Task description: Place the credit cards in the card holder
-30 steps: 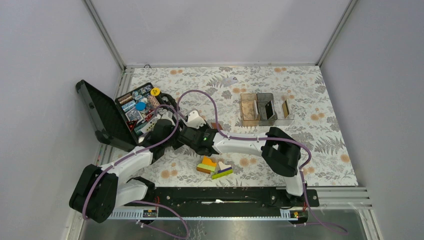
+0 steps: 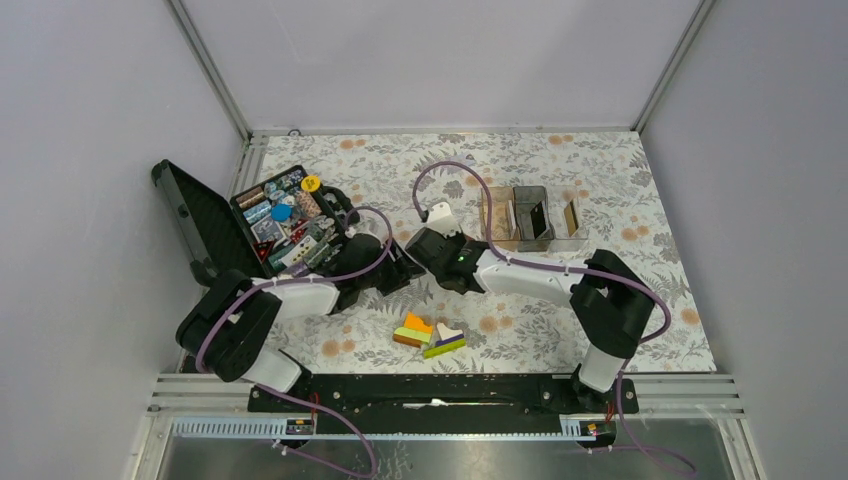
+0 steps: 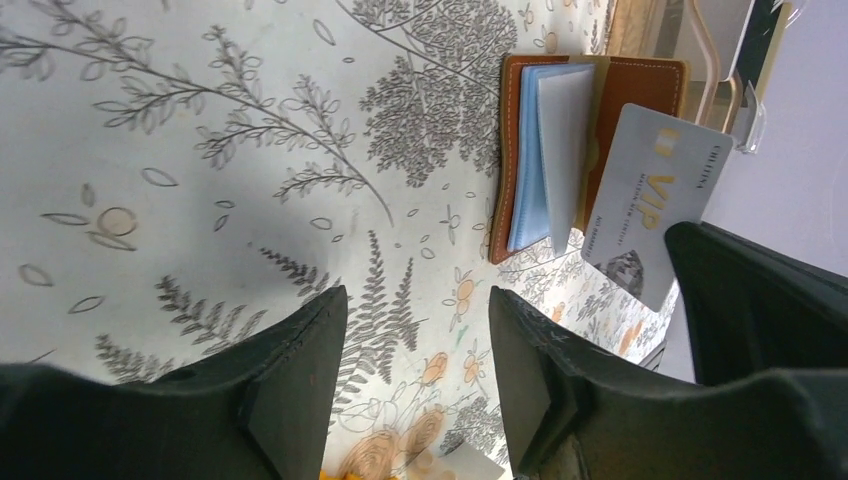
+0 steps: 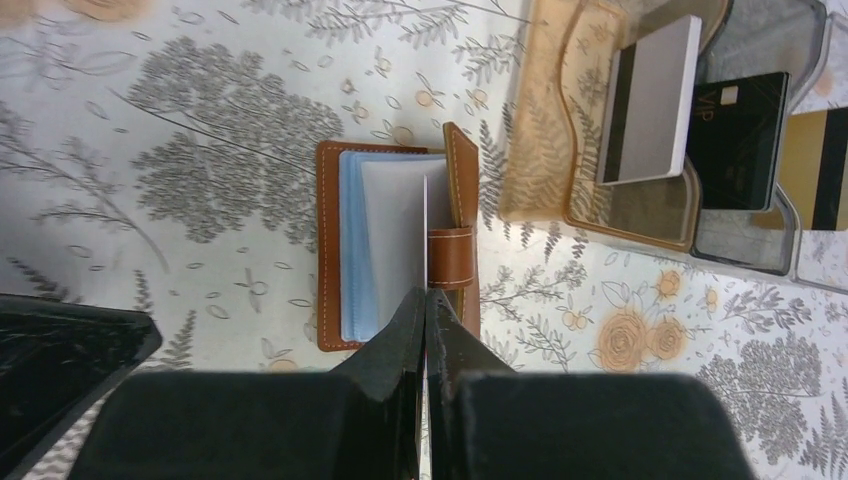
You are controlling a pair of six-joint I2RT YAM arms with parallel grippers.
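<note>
A brown leather card holder with blue and white sleeves lies on the table; in the left wrist view it is at upper right. My right gripper is shut on a thin card held on edge over the holder; the left wrist view shows it as a silver VIP card [image 3: 650,195]. My left gripper is open, fingers apart with bare table between them, left of the right gripper [image 2: 445,262]. Other cards [image 4: 648,100] stand in clear compartments beside the holder.
An open black case [image 2: 205,225] of small items is at the left. Several coloured blocks [image 2: 430,335] lie at the front middle. The clear organizer [image 2: 515,235] is at the back right. The back middle of the table is mostly free.
Both arms have moved right and slightly toward the back, the right gripper now covering where the card holder showed in the top view.
</note>
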